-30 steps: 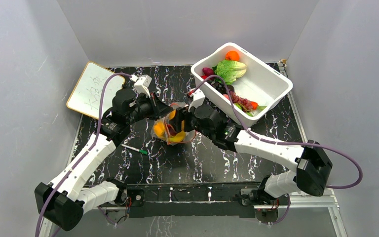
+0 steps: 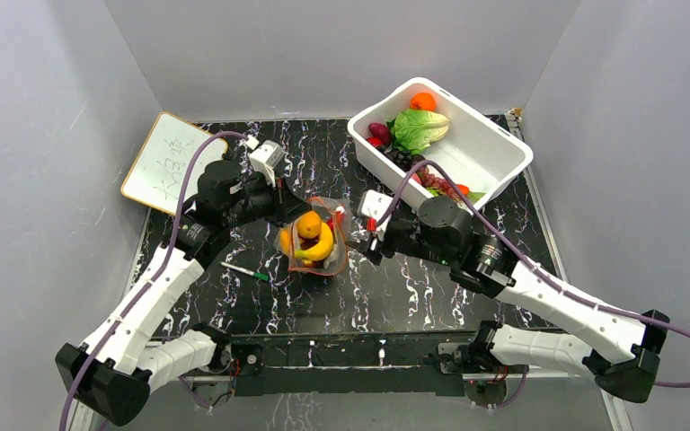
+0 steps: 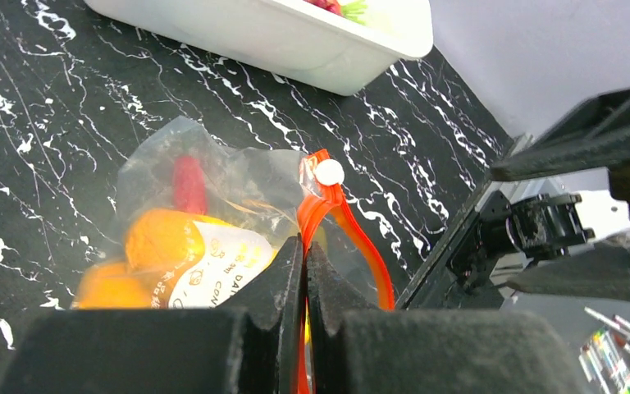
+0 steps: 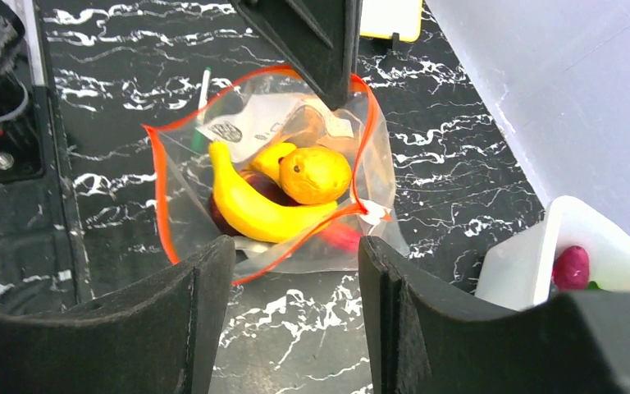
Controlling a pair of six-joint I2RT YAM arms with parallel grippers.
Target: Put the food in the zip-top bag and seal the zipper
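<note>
The clear zip top bag (image 2: 340, 254) stands with its orange-edged mouth gaping. Inside it are a banana (image 4: 250, 203), a round orange fruit (image 4: 316, 175) and other food, partly covered by the film. A white zipper slider (image 3: 329, 172) sits at one corner of the orange edge. My left gripper is shut on the bag's orange rim, which runs between its fingers. To the right of the bag, my right gripper has its fingers apart and nothing between them; the bag's mouth lies just beyond its tips.
A white bin (image 2: 494, 153) of vegetables and fruit stands at the back right. A whiteboard (image 2: 169, 162) lies at the back left, and a green-capped marker (image 2: 245, 270) left of the bag. Front right of the table is clear.
My right gripper has drawn out of the bag's mouth, moving right and toward the front, and the food shows more openly. The left gripper stays nearly in place at the rim.
</note>
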